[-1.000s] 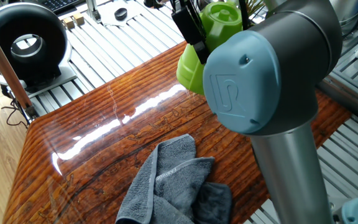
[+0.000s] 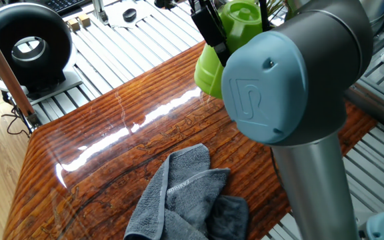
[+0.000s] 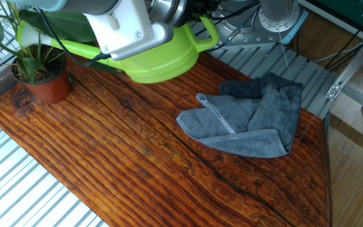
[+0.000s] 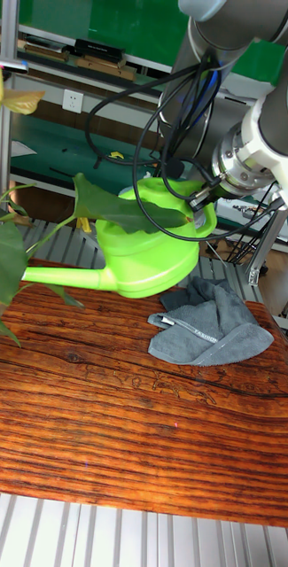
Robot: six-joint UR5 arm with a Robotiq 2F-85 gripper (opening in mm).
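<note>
A bright green watering can (image 4: 146,255) hangs above the wooden table, its long spout (image 4: 65,277) pointing left towards the plant in the third view. My gripper (image 4: 203,198) is at the can's handle (image 4: 208,223) and appears shut on it; cables and a leaf partly cover the fingers. In the second view the can (image 3: 162,62) shows below the white wrist housing, which hides the fingertips. Only part of the can (image 2: 209,72) shows in the first view, behind the blue-capped arm joint. A potted plant (image 3: 48,82) with a reddish-brown pot stands at the table's corner, near the spout.
A crumpled grey towel (image 3: 251,120) lies on the wooden table (image 3: 137,170), on the side away from the plant. The table's middle and front are bare. Loose black cables (image 4: 140,142) loop around the wrist. Broad leaves (image 4: 112,205) overlap the can in the third view.
In the first view, the can and the arm joint have shifted slightly to the right. The towel has stayed put.
</note>
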